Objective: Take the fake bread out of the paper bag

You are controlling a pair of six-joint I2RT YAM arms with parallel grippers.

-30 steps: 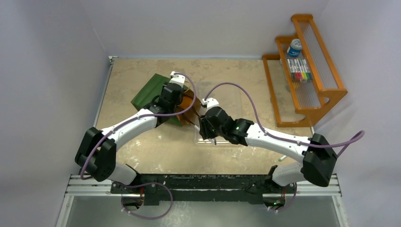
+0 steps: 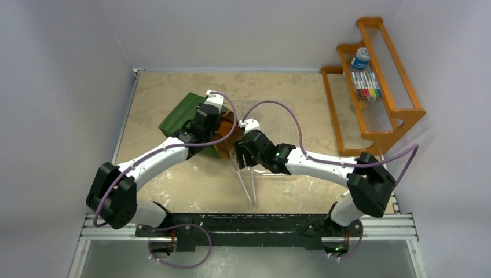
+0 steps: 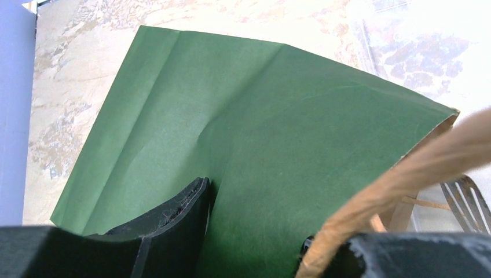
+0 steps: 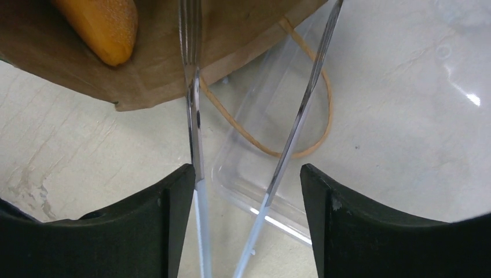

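The green paper bag [image 2: 180, 116] lies on its side with its brown mouth facing right. My left gripper is shut on its wall. Inside the mouth shows the orange-brown fake bread [image 4: 113, 32], partly cut off by the right wrist view. At the mouth my right gripper stands open. Between its fingers the metal tongs [image 4: 194, 127] lie spread and unheld: one arm passes close by the left finger, the other clear of the right. Their white handles [image 2: 253, 186] reach toward the front of the table, and their pronged end [image 3: 466, 200] shows beside the bag.
A clear plastic tray [image 4: 284, 220] lies under the right gripper, with the bag's cord handle [image 4: 329, 110] looped over it. An orange wooden rack [image 2: 376, 139] holding markers and a jar stands at the right. Bare table lies at the front left.
My right gripper has moved a little left toward the bag. The tongs' arms have spread, and their handles now stick out toward the front. The bag and left gripper stay together, nearly still.
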